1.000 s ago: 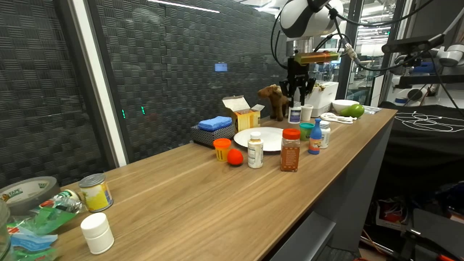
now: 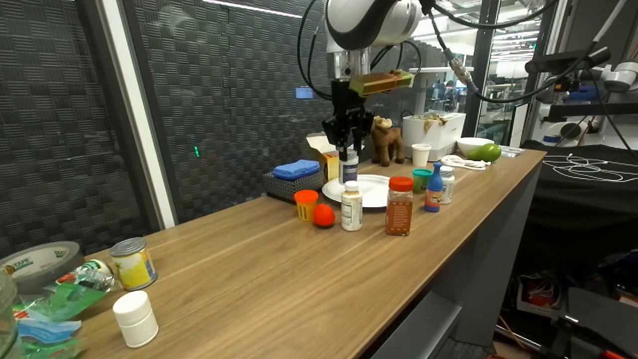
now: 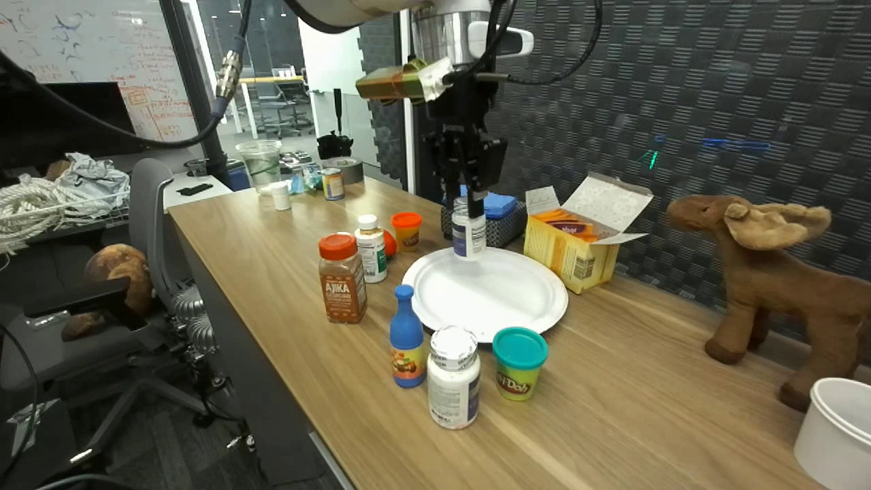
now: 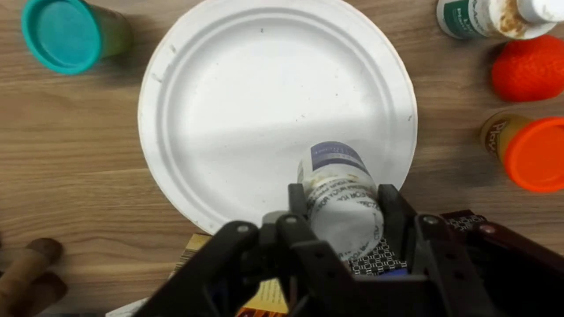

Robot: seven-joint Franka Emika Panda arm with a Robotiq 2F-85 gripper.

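My gripper is shut on a white bottle [image 4: 346, 224] with a purple label, its fingers on either side of the bottle's capped end. Exterior view 2 has this bottle [image 3: 469, 233] upright at the plate's far edge. Whether its base touches the white plate [image 3: 490, 302] or hangs just above it, I cannot tell. From exterior view 1, the bottle [image 2: 348, 170] appears over the plate's left part, beneath the gripper [image 2: 350, 149]. Apart from the bottle, the plate is bare.
Close around the plate stand a yellow box [image 3: 571, 245], a teal-lidded tub [image 3: 518, 363], a blue bottle [image 3: 406, 339], a red-lidded jar [image 3: 343, 278] and an orange-lidded tub [image 4: 536, 153]. Bare table [image 2: 257, 257] stretches across exterior view 1's middle.
In exterior view 1 the arm has moved left, carrying the bottle from beside the toy moose and paper cup to the plate. The other table objects look unmoved.
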